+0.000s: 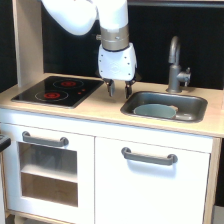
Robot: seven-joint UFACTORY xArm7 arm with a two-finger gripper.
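A white robot arm reaches in from the top with its small dark gripper (119,88) hanging above the wooden counter (110,109), left of the sink basin. The fingers are small in this view, so their state is hard to make out. A teal oval object (157,110) lies in the dark sink (182,115), with a small tan piece at its right end.
A grey faucet (175,62) rises behind the sink at the right. A black two-ring stovetop (52,98) covers the left of the counter. The counter between stovetop and sink is clear. White cabinets stand below.
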